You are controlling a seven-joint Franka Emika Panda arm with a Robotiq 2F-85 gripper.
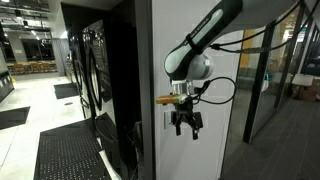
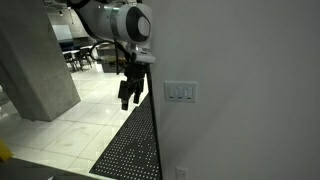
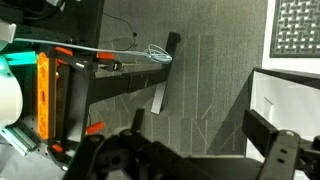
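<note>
My gripper [image 1: 186, 130] hangs pointing down beside the white wall panel [image 1: 205, 155], its two fingers spread with nothing between them. The second exterior view has the gripper [image 2: 131, 101] at the left of a white switch plate [image 2: 180, 92] with several switches, with a visible gap between them. From the wrist, the open gripper looks down over a grey floor [image 3: 205, 85]. In the first exterior view the switch plate is largely covered by the gripper.
A dark rack [image 1: 92, 70] stands left of the panel. Below the wrist are a black frame with cables [image 3: 110, 75], an orange part [image 3: 43, 95] and a perforated grey surface [image 3: 298, 27]. An outlet [image 2: 181, 173] sits low on the wall.
</note>
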